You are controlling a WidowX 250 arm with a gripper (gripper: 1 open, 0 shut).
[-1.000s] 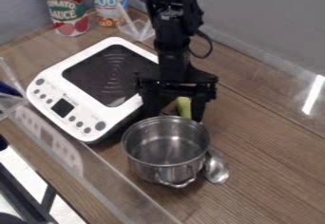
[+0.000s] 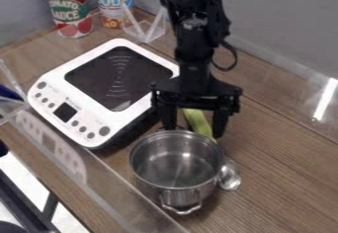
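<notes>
My black gripper [image 2: 196,110] hangs open in the middle of the view, just behind a steel pot [image 2: 176,168] and right of the white hotplate [image 2: 59,102]. A yellow-green object [image 2: 200,121] lies under it, partly hidden by the gripper and pot. A metal spoon [image 2: 228,179] lies at the pot's right side.
A tomato sauce can [image 2: 70,16] and an alphabet soup can [image 2: 111,4] stand at the back left. The wooden counter [image 2: 278,168] is clear on the right, with a grey wall behind it.
My gripper has shifted slightly to the right. The pot sits a little lower and further right in the view than about a second ago.
</notes>
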